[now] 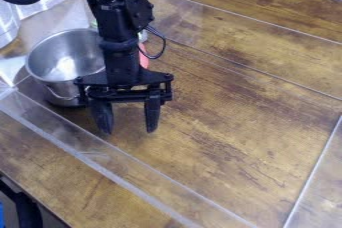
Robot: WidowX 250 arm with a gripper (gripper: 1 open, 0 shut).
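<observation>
A black robot arm reaches down from the top left to my gripper (128,117), which hangs low over the wooden table (241,122) with its two fingers spread apart and nothing visible between them. A steel pot (60,57) stands just behind and left of the gripper, partly hidden by it. A small pink-red object (143,58) shows behind the arm; the arm hides most of it.
The right and middle of the table are mostly bare. Clear plastic strips run along the front left and right. A white crumpled cloth or plastic lies at the far left, beside the pot.
</observation>
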